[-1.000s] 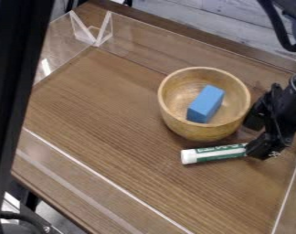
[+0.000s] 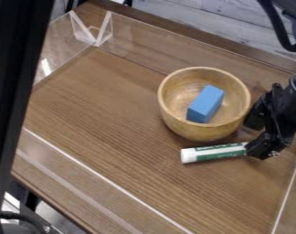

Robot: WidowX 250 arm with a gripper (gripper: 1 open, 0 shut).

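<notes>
A wooden bowl [image 2: 180, 91] holds a light blue block [image 2: 206, 103]. In front of it a white and green tube [image 2: 213, 153] lies on the wooden table [image 2: 114, 146]. My black gripper [image 2: 256, 138] is at the right, open, low beside the bowl, with its fingertips around or near the right end of the tube; whether they touch it I cannot tell.
A clear plastic piece [image 2: 92, 29] stands at the back left of the table. The left and front of the table are largely clear. A dark edge runs down the left side of the view.
</notes>
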